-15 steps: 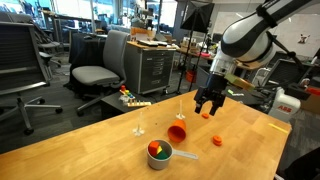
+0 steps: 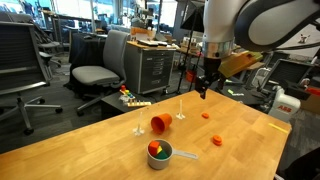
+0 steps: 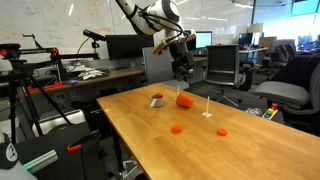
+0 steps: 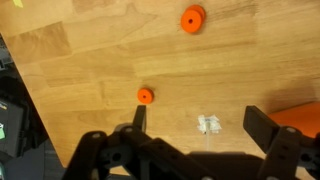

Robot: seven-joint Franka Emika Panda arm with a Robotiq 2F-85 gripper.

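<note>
An orange cup (image 2: 164,122) lies on its side on the wooden table; in the wrist view only part of the cup (image 4: 298,119) shows at the right edge. My gripper (image 2: 203,88) hangs well above the table, pointing down. In the wrist view the gripper stands open, its fingers wide apart, with bare wood and a small white stand (image 4: 208,125) below the gap. A silver pot (image 2: 159,159) with a long handle holds red, yellow and green pieces. Two small orange-red rounds, one nearer (image 2: 217,140) and one farther (image 2: 205,115), rest on the wood.
A thin white upright stick (image 2: 180,107) stands behind the cup, and another white piece (image 2: 139,129) is to its left. Colourful blocks (image 2: 133,100) sit near the far edge. Much of the table (image 3: 220,150) is clear.
My gripper has risen from low over the table and its arm has swung up. The cup has shifted leftward and back.
</note>
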